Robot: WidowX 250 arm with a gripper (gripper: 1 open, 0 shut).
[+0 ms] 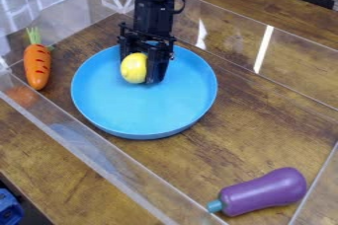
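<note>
My black gripper (144, 53) reaches down from the top to the back-left part of a blue plate (144, 104), where its fingers are around a small yellow object (133, 69). The object sits low at the plate's surface, partly hidden by the dark fingers; I cannot tell whether they are closed firmly on it.
A toy carrot (39, 65) lies left of the plate, and a purple eggplant toy (262, 191) at the front right. Clear low walls run along the edges of the wooden table (251, 120). The right middle is free.
</note>
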